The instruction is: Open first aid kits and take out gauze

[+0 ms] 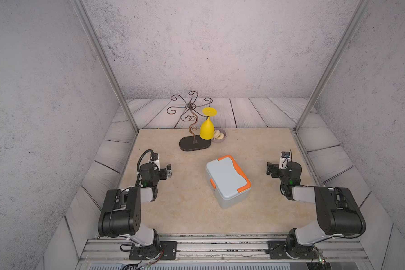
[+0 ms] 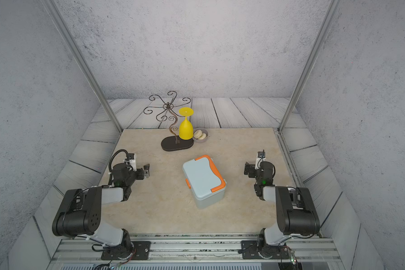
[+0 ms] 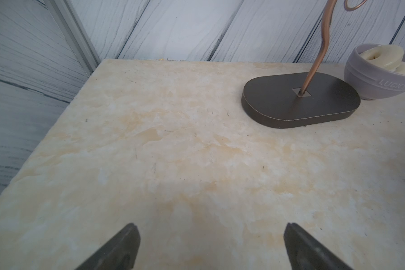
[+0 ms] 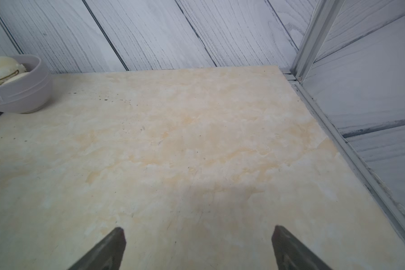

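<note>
A light blue-grey first aid kit point(image 1: 225, 177) with orange handle and latch sits closed at the centre of the table, slightly turned; its contents are hidden. My left gripper hangs open over the left part of the table, apart from the kit, empty between its blurred fingers. On the other side, my right gripper is likewise open and empty, to the right of the kit. Neither wrist view shows the kit.
At the back stand a scrolled metal rack on a dark base point(image 3: 274, 103), a yellow goblet point(image 2: 185, 130) hanging upside down on it, and a lilac bowl point(image 4: 27, 94) with pale round items. Both sides of the tabletop point(image 4: 211, 135) around the kit are clear.
</note>
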